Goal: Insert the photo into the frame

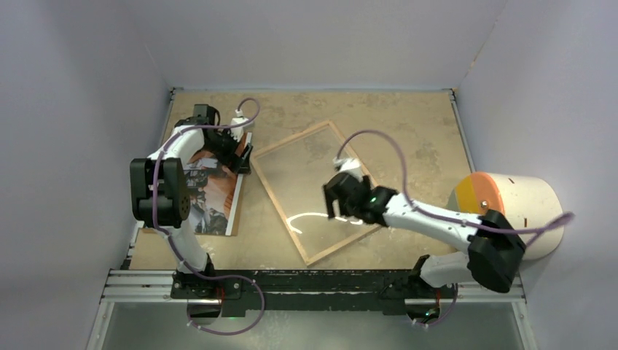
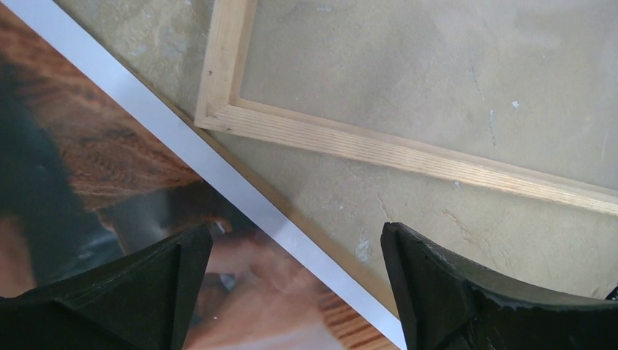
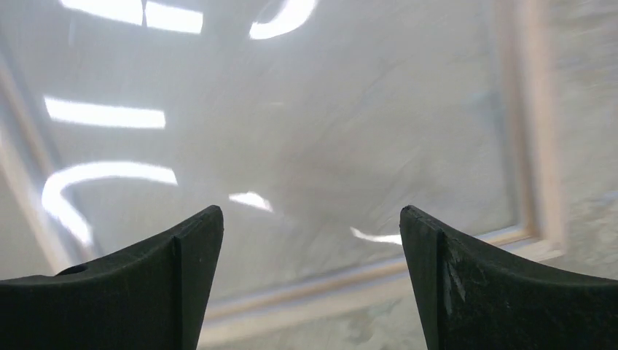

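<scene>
On the left of the table lies the photo (image 1: 211,193), partly under my left arm, with a white strip along its right edge. Right of it, turned at an angle, rests the wooden frame (image 1: 277,203) with a clear pane (image 1: 302,168); no photo shows inside it. My left gripper is open above the photo's white edge (image 2: 240,189), nothing between its fingers. Blurred in the top view, my right gripper (image 1: 339,208) hangs over the lower right part of the frame. In the right wrist view its fingers (image 3: 197,262) stand apart above the pane, holding nothing.
A white and yellow cylinder with an orange band (image 1: 521,208) lies at the right side of the table, behind my right arm. Bare table (image 1: 408,131) shows at the back right. Walls close in the left, right and back.
</scene>
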